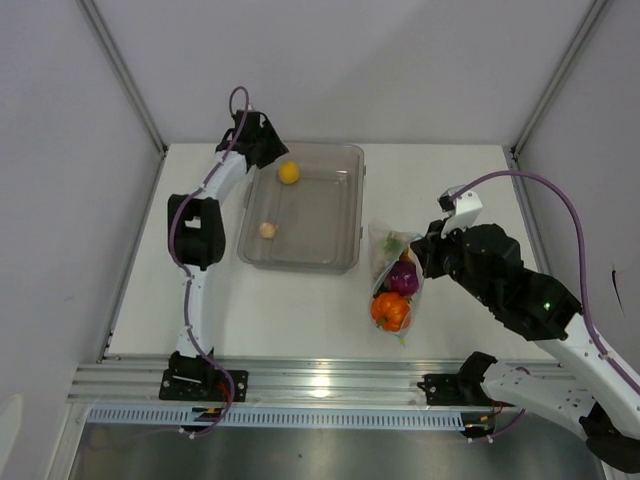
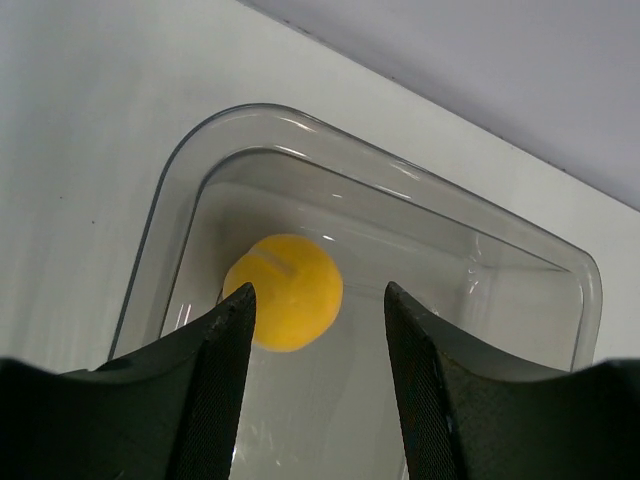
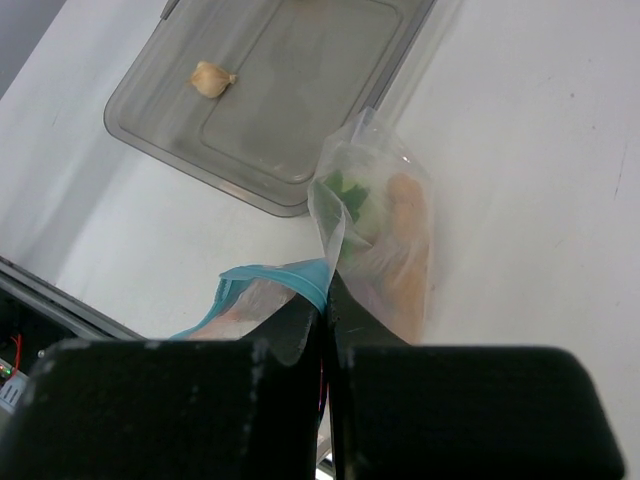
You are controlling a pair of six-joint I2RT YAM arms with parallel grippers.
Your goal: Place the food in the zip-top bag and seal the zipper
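Observation:
A yellow round food (image 2: pixel 284 292) sits in the grey plastic bin (image 1: pixel 310 250), with my left gripper open just over it at the bin's upper left corner. A small pale onion-like item (image 1: pixel 268 230) lies lower in the bin. The zip top bag (image 3: pixel 375 220) holds an orange pepper (image 1: pixel 390 311), a purple item (image 1: pixel 402 279) and green food. My right gripper is shut on the bag's rim beside its blue zipper strip.
The bag stands right of the bin on the white table (image 1: pixel 150 290). The table's left side and back right are clear; walls border the back and sides.

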